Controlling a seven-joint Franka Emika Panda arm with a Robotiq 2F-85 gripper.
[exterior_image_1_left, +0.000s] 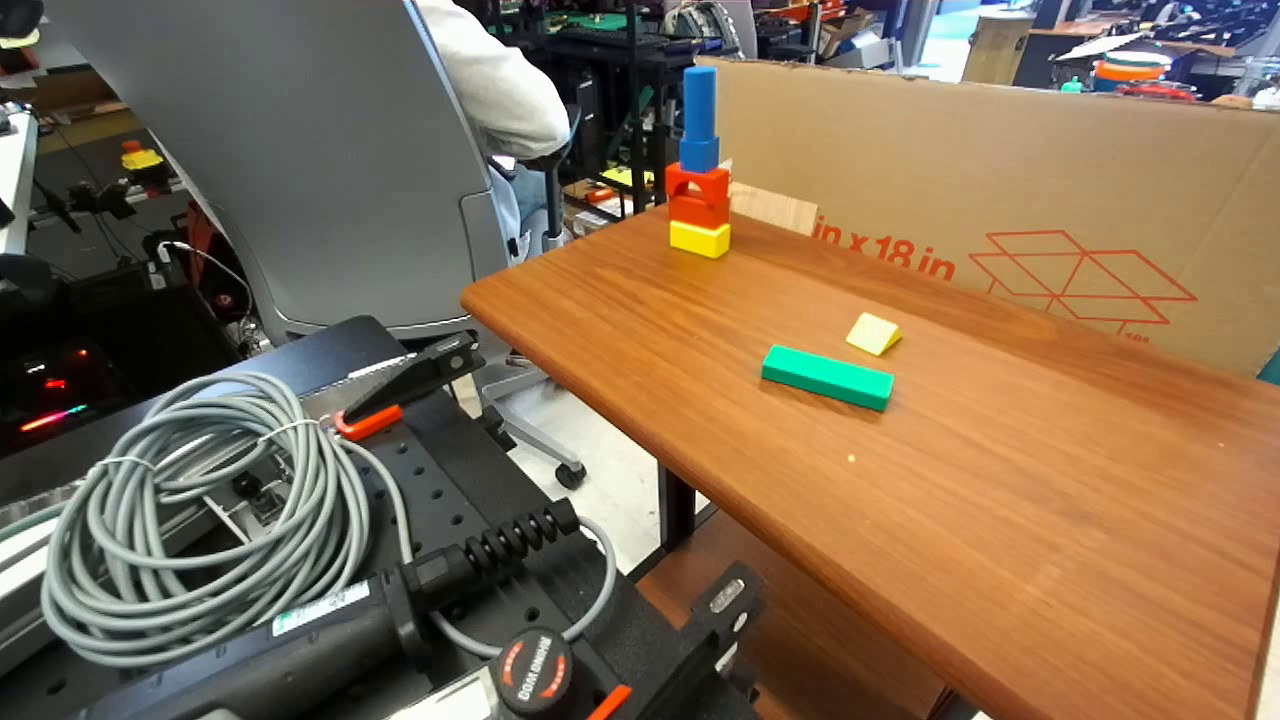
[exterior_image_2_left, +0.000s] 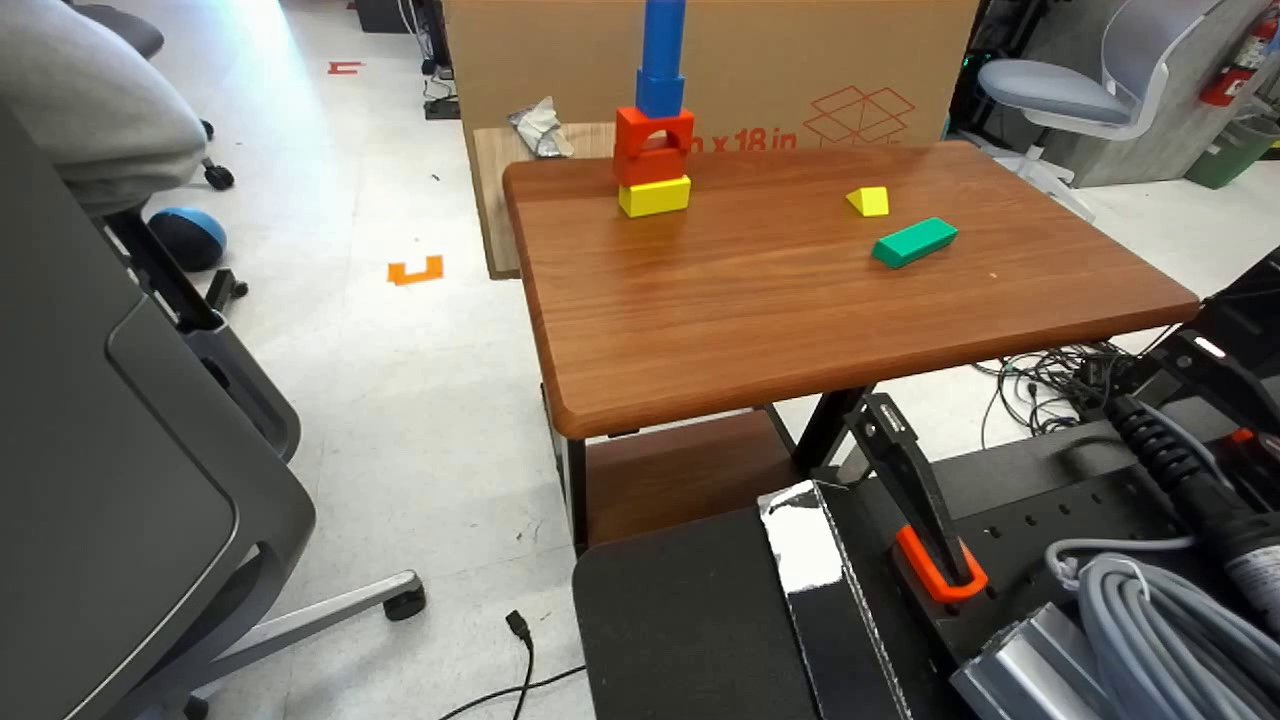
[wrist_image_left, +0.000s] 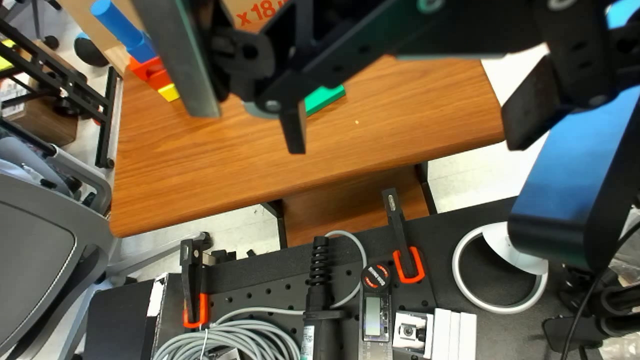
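Observation:
In the wrist view my gripper is open, its two black fingers wide apart with only air between them. It hangs clear of the wooden table; neither exterior view shows it. A tower of blocks stands at the table's far left: a yellow block at the bottom, red arched blocks above, then a blue block and an upright blue cylinder. A green bar lies flat near the middle, with a small yellow wedge behind it, apart. One finger partly covers the green bar in the wrist view.
A cardboard sheet walls off the table's back edge. On the black bench in front are coiled grey cable, a clamp and a white ring. The table's front and right are clear.

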